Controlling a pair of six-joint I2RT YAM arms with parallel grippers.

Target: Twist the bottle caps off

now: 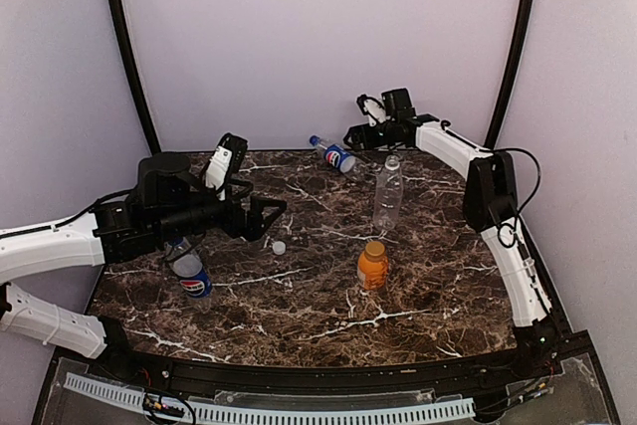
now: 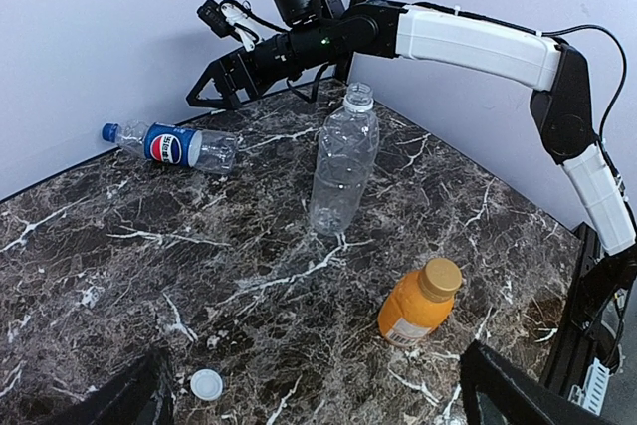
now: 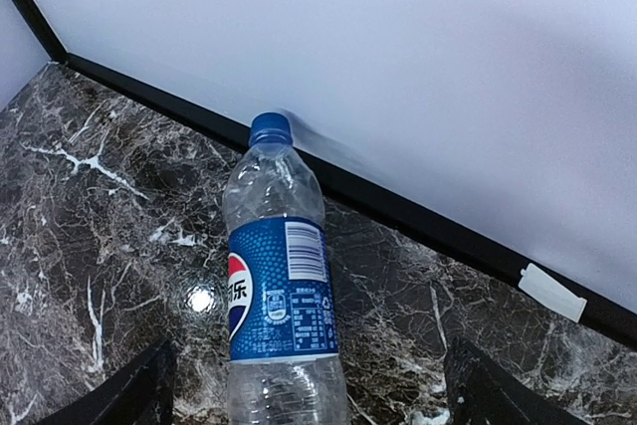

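Note:
A Pepsi bottle [image 1: 334,156] lies on its side at the back, its blue cap [image 3: 270,126] on. My right gripper [image 1: 360,134] hangs open above and right of it; the right wrist view shows the bottle between and beyond the fingers. A clear bottle [image 1: 388,196] stands upright at centre right, an orange bottle [image 1: 372,268] nearer the front. A second Pepsi bottle [image 1: 192,276] stands at the left, partly hidden by the left arm. My left gripper [image 1: 261,216] is open and empty above the table, near a small white cap [image 2: 207,384] on the surface.
The marble table [image 1: 299,316] is bordered by white walls at back and sides, with a dark frame along its edges. The front middle and the area between the white cap and the back bottle are clear.

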